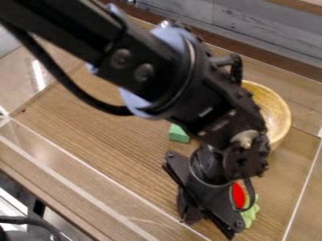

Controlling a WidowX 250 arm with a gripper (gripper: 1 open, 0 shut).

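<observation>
My gripper point(201, 209) is low at the lower right of the camera view, pointing down at the table point(88, 160). Its fingers are dark and close together; it looks shut, with nothing clearly between them, though the tips are partly hidden by the wrist. Just to its right lies a red object point(238, 196) with a light green part point(249, 216), partly behind the gripper.
A yellow bowl point(272, 108) stands at the right behind the arm, partly hidden. A green block point(178, 134) sits near the middle. The left of the table is clear. A grey wooden wall runs along the back.
</observation>
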